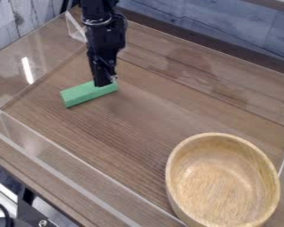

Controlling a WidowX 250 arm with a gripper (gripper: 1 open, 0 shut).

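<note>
A flat green block (pixel 82 94) lies on the wooden table toward the upper left. The black robot gripper (pixel 107 76) hangs from the top, its tips low at the block's right end. Whether its fingers are open or closed on the block is too small to tell.
An empty pale wooden bowl (pixel 223 181) stands at the lower right. The middle and upper right of the table (pixel 180 97) are bare. Blue-grey wall panels line the back, and a dark cable lies past the table's lower left edge.
</note>
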